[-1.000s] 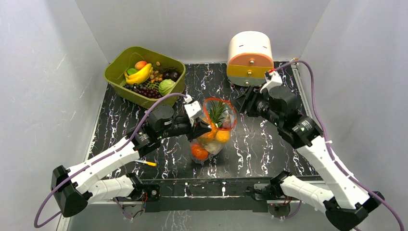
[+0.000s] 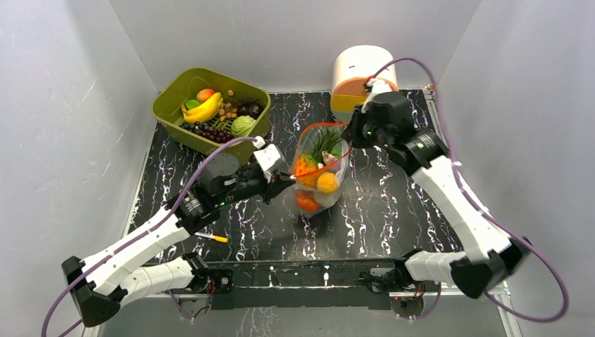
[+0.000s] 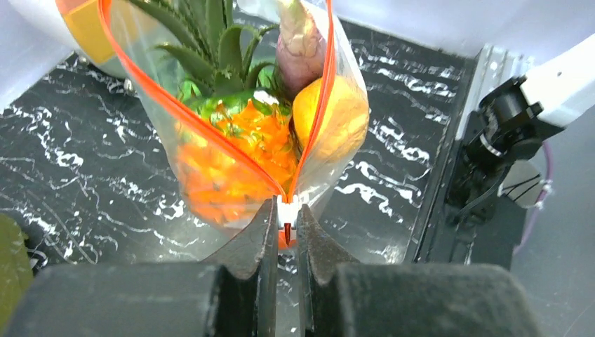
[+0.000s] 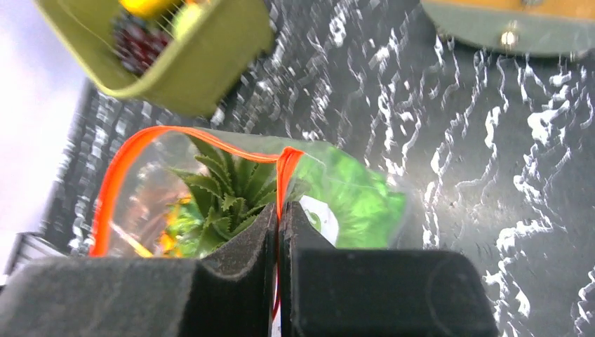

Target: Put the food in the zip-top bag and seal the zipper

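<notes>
A clear bag with a red-orange zip rim (image 2: 323,125) hangs between my grippers, its mouth spread open. Inside it are a pineapple (image 3: 238,140), an orange fruit (image 2: 328,183) and a pinkish vegetable (image 3: 300,49). My left gripper is shut on the white zipper slider (image 3: 288,209) at the near end of the rim. At the opposite corner my right gripper is shut with the thin bag rim (image 4: 286,175) pinched between its fingers. The right fingertips are partly hidden in the top view.
Behind to the left stands a green basket (image 2: 160,107) of fruit and vegetables. A white and orange box (image 2: 363,62) is at the back. An orange-tipped marker (image 2: 219,239) lies near the left arm. The right side of the marble table is clear.
The right gripper came to the far corner of the bag, went from open to shut on its rim and pulled it away. The rim is stretched longer, and the left gripper shifted slightly left and back.
</notes>
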